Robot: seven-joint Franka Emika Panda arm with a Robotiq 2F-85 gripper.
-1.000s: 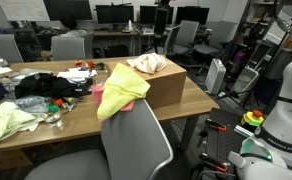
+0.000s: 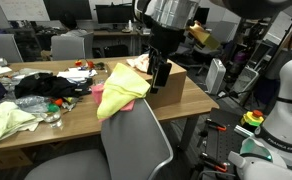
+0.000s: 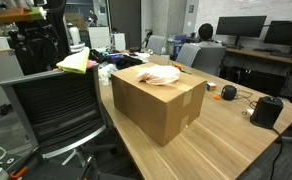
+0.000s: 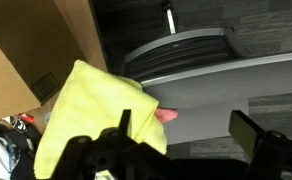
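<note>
A yellow cloth (image 2: 119,92) with a pink patch hangs over the top of the grey chair back (image 2: 136,138). My gripper (image 2: 158,84) is over the chair, just right of the cloth and apart from it. From the wrist view, its dark fingers (image 4: 242,131) stand wide open around empty space, with the chair back's edge (image 4: 201,100) below. The yellow cloth (image 4: 91,120) lies to the left there, partly behind the left finger. At the left in exterior view 2, the cloth (image 3: 76,62) tops the chair (image 3: 61,108).
A cardboard box (image 3: 151,112) with a pale pink cloth (image 3: 156,74) on it stands on the wooden table (image 3: 221,125) beside the chair. Bags, cloths and small items crowd the table's far left in exterior view 1.
From high above the box, my gripper has come down and forward to the chair's top, turning as it came. The cloth and chair have not moved.
</note>
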